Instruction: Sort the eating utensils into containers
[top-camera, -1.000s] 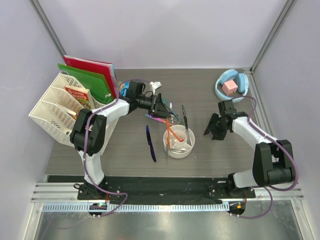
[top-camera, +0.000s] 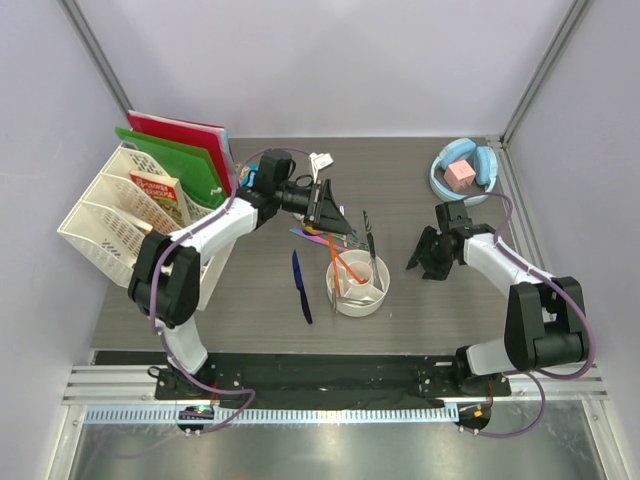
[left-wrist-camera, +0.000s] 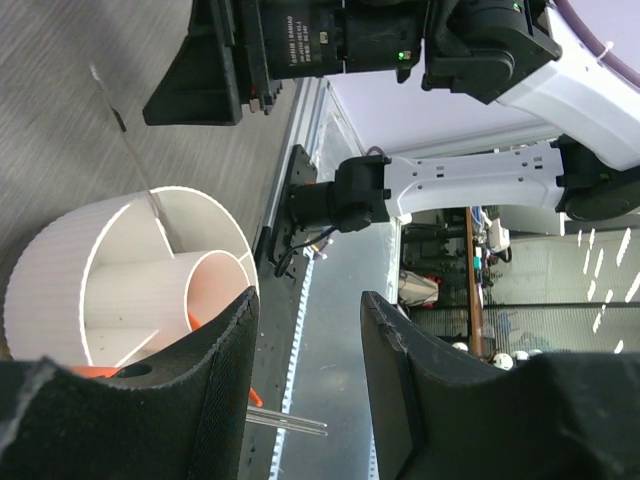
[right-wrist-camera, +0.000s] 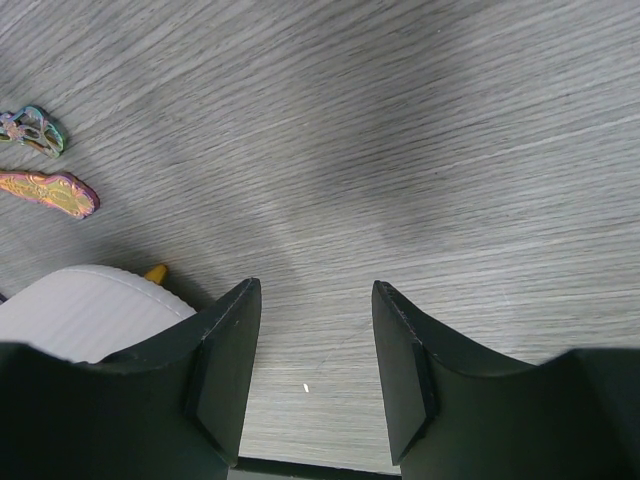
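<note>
A round white divided container (top-camera: 372, 305) stands mid-table, holding several utensils, among them orange-handled ones (top-camera: 348, 264) and a dark-handled one (top-camera: 370, 240). In the left wrist view its compartments (left-wrist-camera: 130, 290) show at a slant from above. My left gripper (top-camera: 338, 222) hangs just behind the container, open and empty. Flat on the table left of the container lies a blue knife (top-camera: 300, 285). Colourful utensils (top-camera: 312, 236) lie partly hidden under the left gripper. To the right of the container, over bare table, my right gripper has its fingers apart with nothing between them.
A white basket (top-camera: 110, 215) with books and folders fills the left side. Blue headphones (top-camera: 443, 190) with a pink block (top-camera: 460, 175) rest at the back right. Bare table lies between the container and the right arm.
The left arm has shifted: its gripper went slightly forward and right, and its elbow swung left. The container, blue knife and right arm look unmoved.
</note>
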